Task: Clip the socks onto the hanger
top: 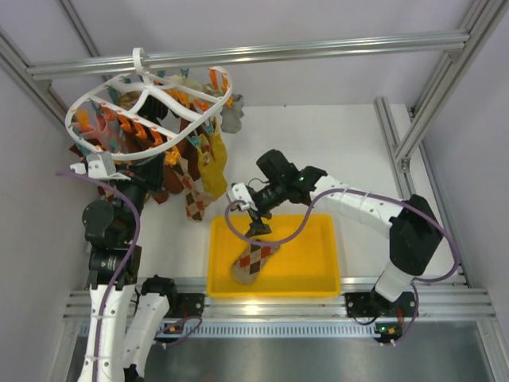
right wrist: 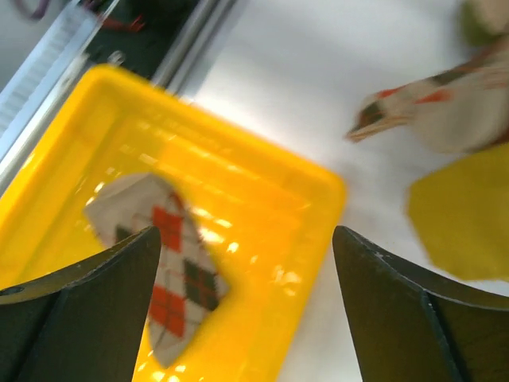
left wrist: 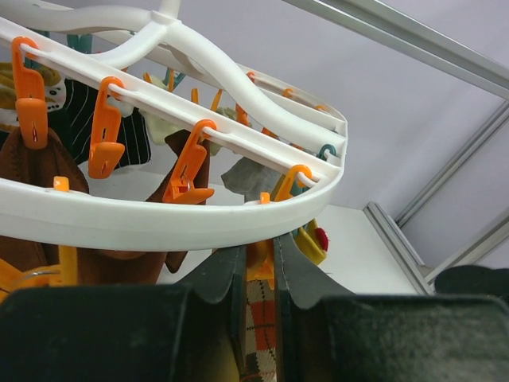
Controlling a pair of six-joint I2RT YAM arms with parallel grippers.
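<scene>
My left gripper is shut on an orange clip at the front of the white hanger [top: 175,142], with an argyle sock [top: 193,199] hanging below it; in the left wrist view that sock shows between and below the fingers. Other socks and clips crowd the ring. My right gripper [top: 253,211] stands open above the yellow tray's back edge, apart from the hanging socks. Another argyle sock [top: 253,259] lies in the tray, and shows blurred between the right fingers in the right wrist view, below them.
The yellow tray [top: 310,286] fills the front middle. A metal rail [top: 318,48] carries the hanger. The white board [top: 334,135] is clear at the back right, bordered by aluminium profiles.
</scene>
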